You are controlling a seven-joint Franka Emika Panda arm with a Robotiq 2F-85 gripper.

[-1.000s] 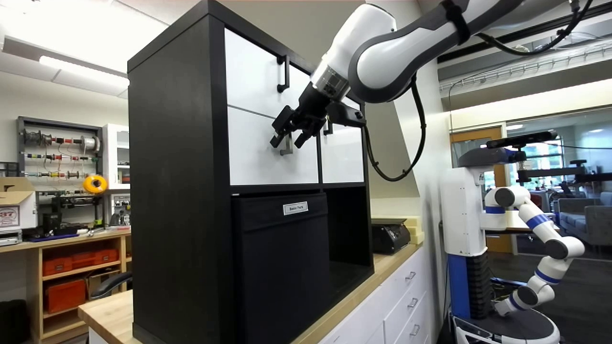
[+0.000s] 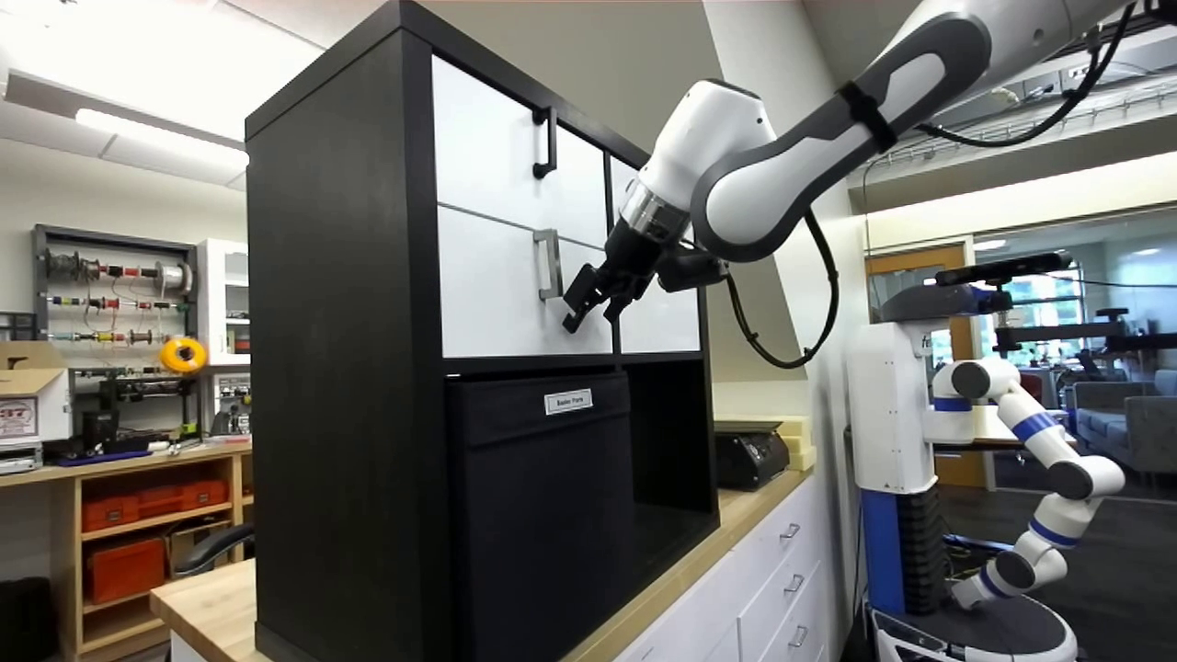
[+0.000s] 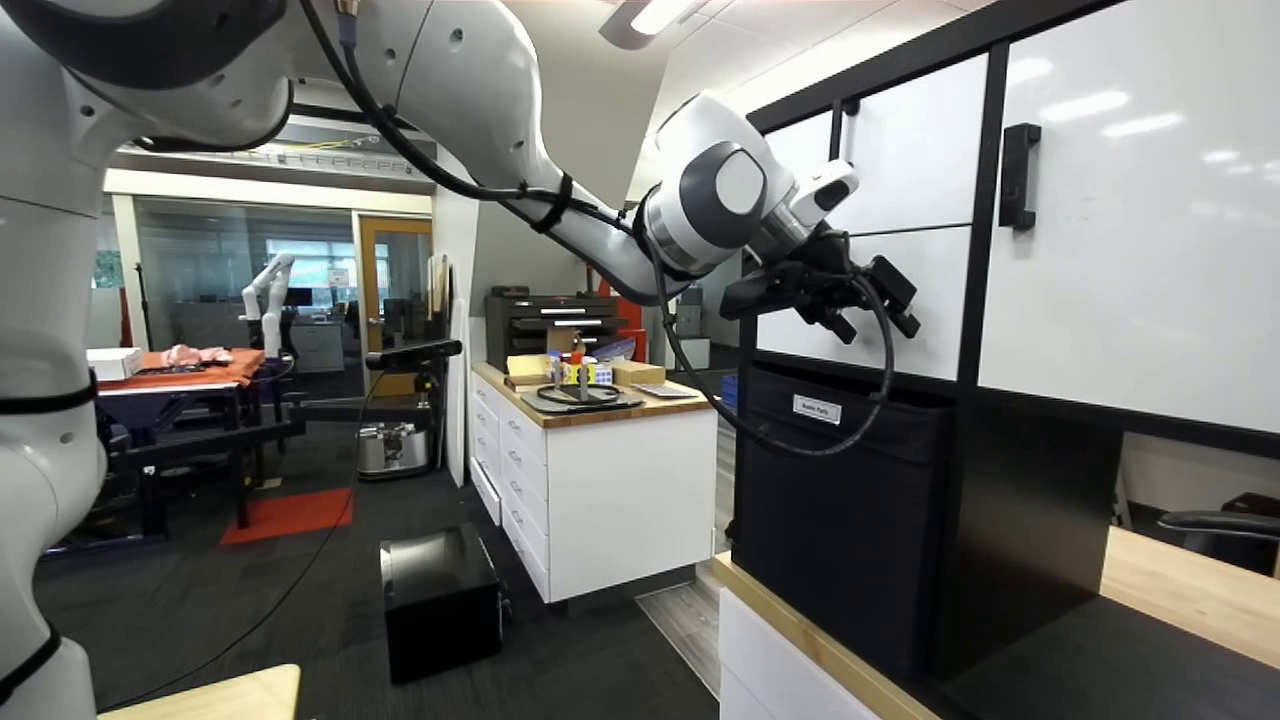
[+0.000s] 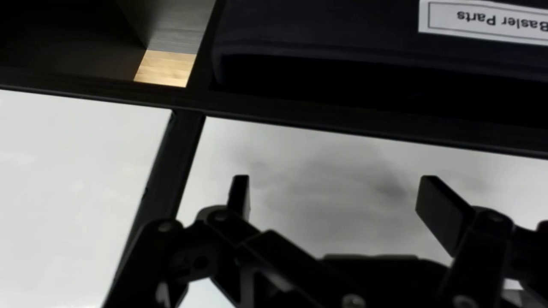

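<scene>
In front of the white cabinet fronts, my gripper (image 2: 593, 313) stands open. Between its widely spaced fingers the wrist view shows only the smudged lower white front (image 4: 318, 169). The grey handle (image 2: 554, 265) of that lower front is just left of the gripper in exterior view 1, apart from it. A black handle (image 2: 545, 142) sits on the upper front above. In exterior view 2 the gripper (image 3: 878, 326) is near the bottom of the lower front; whether it touches the surface cannot be told.
Below the fronts are a black fabric bin (image 2: 541, 507) labelled "Basler Parts" and an empty compartment (image 2: 673, 441). A larger white door with a black handle (image 3: 1020, 176) adjoins in exterior view 2. My arm's cable (image 3: 828, 446) hangs in a loop before the bin.
In exterior view 1 my gripper has moved right and downward, away from in front of the lower handle, which now shows fully. The cabinet fronts look unchanged.
</scene>
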